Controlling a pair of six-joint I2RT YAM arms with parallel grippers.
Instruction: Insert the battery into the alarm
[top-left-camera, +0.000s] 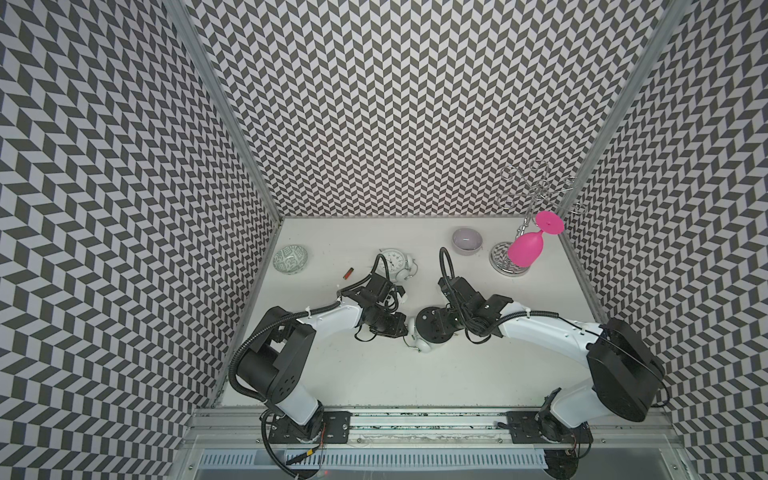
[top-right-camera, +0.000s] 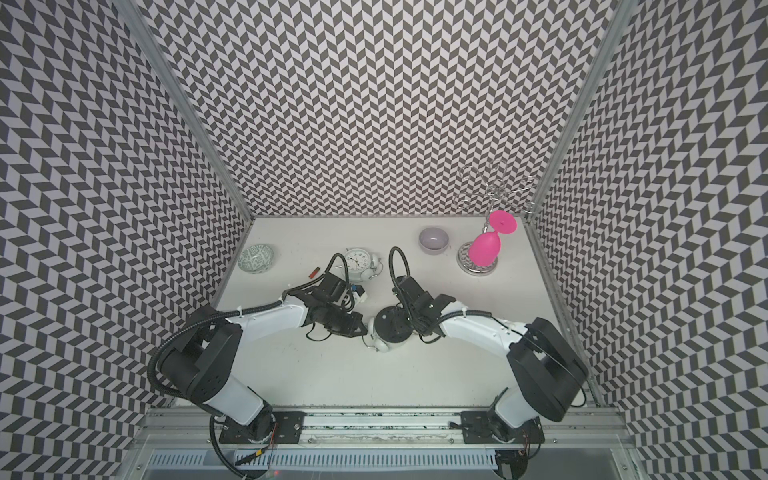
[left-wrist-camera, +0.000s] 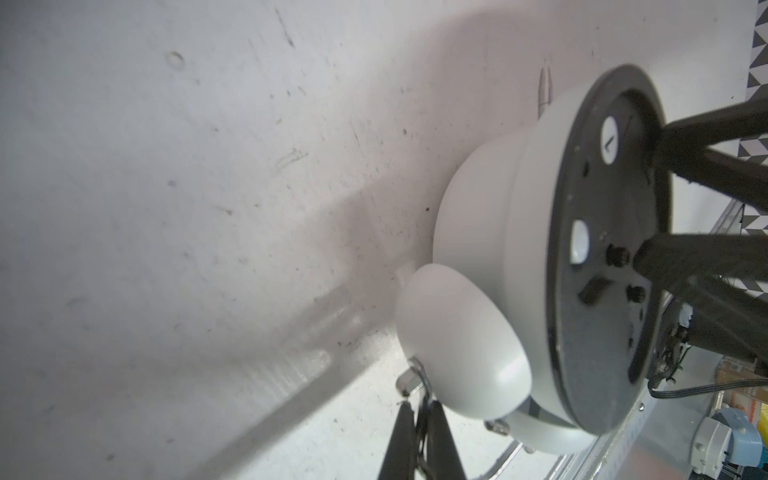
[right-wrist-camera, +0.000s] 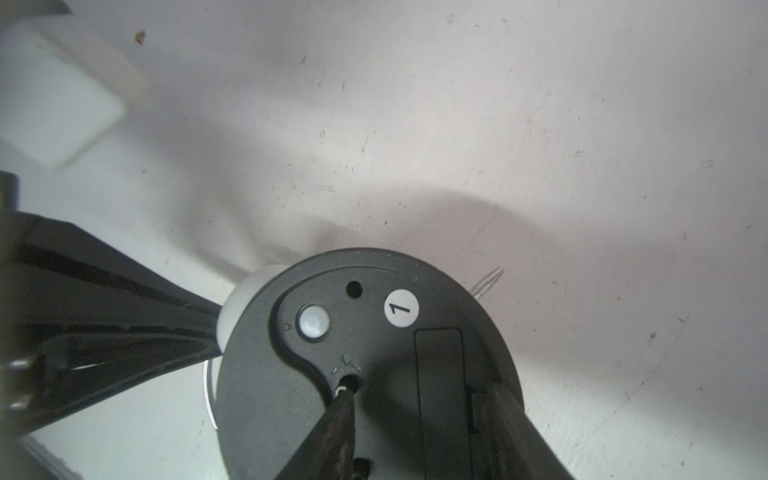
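Note:
The alarm clock (top-left-camera: 432, 324) lies back-up, white body and black back with a rectangular battery cover (right-wrist-camera: 440, 368). My left gripper is shut at the clock's bell side, fingertips by the metal handle. My right gripper is part open over the black back, fingertips either side of the cover region. An orange battery (top-left-camera: 348, 273) lies on the table behind my left arm.
A second white clock (top-left-camera: 393, 260), a purple bowl (top-left-camera: 466, 240), a patterned bowl (top-left-camera: 289, 258) and a metal rack (top-left-camera: 509, 268) with a pink glass (top-left-camera: 528, 248) stand farther back. The front table is clear.

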